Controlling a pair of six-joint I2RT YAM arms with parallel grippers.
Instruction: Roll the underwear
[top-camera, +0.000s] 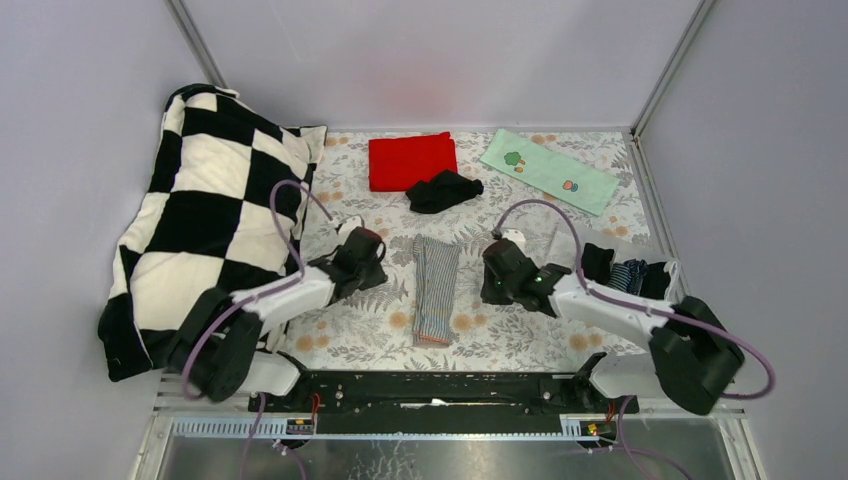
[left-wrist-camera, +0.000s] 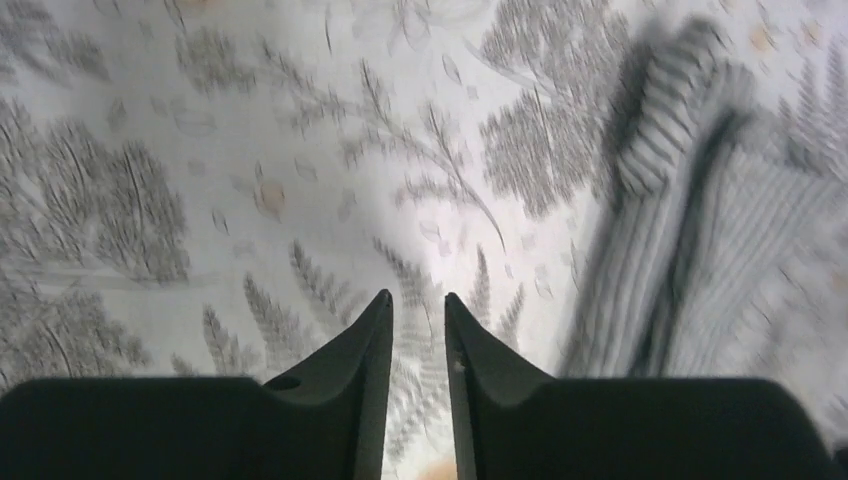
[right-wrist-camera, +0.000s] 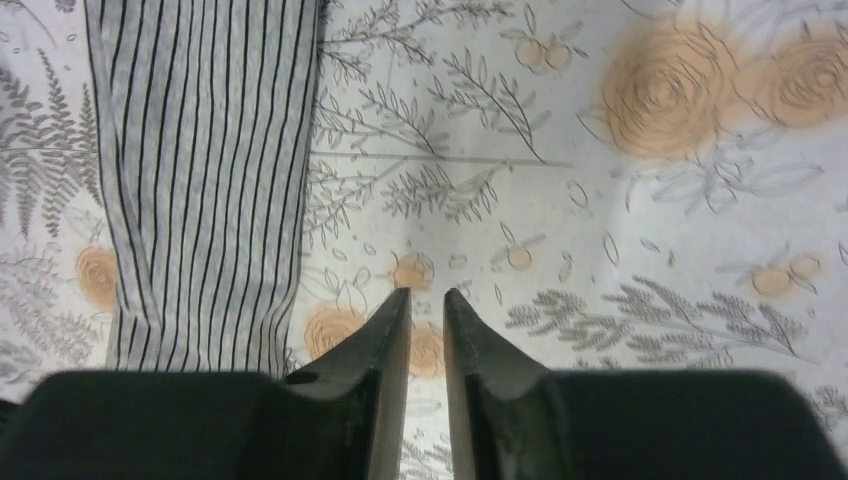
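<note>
The striped grey underwear (top-camera: 436, 290) lies flat on the patterned cloth, folded into a long narrow strip with an orange band at its near end. To its left and apart from it, my left gripper is partly open, only cloth surface showing between its fingers. On the other side my right gripper stands partly open too, also clear of the fabric. Striped fabric (right-wrist-camera: 200, 190) fills the left of the right wrist view. In the left wrist view the strip (left-wrist-camera: 660, 200) is blurred at the right, with a raised fold.
A red cloth (top-camera: 411, 162) and a crumpled black cloth (top-camera: 443, 192) lie behind, beside a green cloth (top-camera: 550, 170). At right, a pale container (top-camera: 570, 241) holds several dark rolls. A checkered blanket (top-camera: 215, 190) covers the left side.
</note>
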